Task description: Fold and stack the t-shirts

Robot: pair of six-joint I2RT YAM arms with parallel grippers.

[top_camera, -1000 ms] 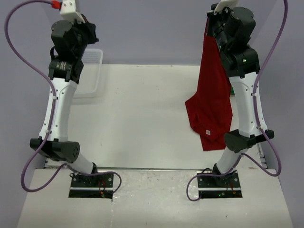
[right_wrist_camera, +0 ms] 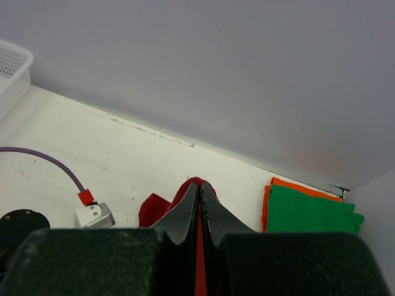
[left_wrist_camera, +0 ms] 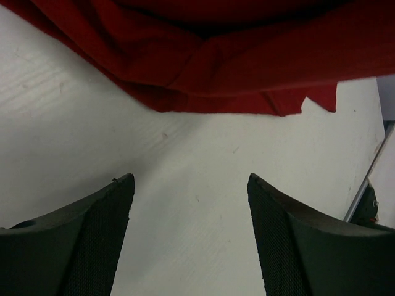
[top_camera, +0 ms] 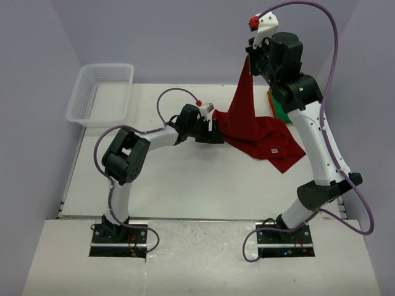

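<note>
A dark red t-shirt point(top_camera: 262, 132) lies crumpled on the right half of the table, one end stretched upward to my raised right gripper point(top_camera: 250, 57). In the right wrist view, the fingers are closed together with red cloth point(right_wrist_camera: 199, 259) running down from between them. Low over the table at the shirt's left edge, my left gripper point(top_camera: 216, 134) stands open. From the left wrist, bare table shows between its fingers, and the red cloth point(left_wrist_camera: 185, 68) is just beyond them, not between. Part of the shirt is hidden behind the left gripper.
A white basket point(top_camera: 100, 95) stands at the back left. Folded green cloth point(right_wrist_camera: 311, 209) on top of orange cloth point(right_wrist_camera: 303, 189) lies at the back right, partly hidden by the right arm in the top view. The table's front and left are clear.
My left arm has come down from high on the left to the shirt's left edge. The right gripper, holding the cloth, has moved left and lower in view; the shirt's lower part has shifted and spread.
</note>
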